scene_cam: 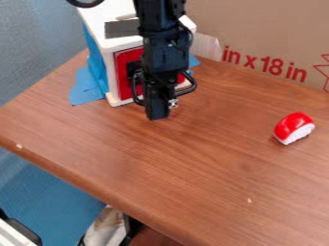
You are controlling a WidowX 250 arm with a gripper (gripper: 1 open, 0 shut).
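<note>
My black gripper [160, 108] hangs at the top centre, in front of a white box [96, 21] with a red front [125, 72]. Its fingertips are low, near the wooden table. A small silvery bit shows just right of them; whether the fingers hold anything cannot be told. A red and white object [293, 128] lies alone at the right of the table.
A blue sheet [84, 88] lies under and beside the box. A cardboard panel [264, 34] stands behind. The middle and front of the wooden table [167, 178] are clear. Its left edge drops to a blue floor.
</note>
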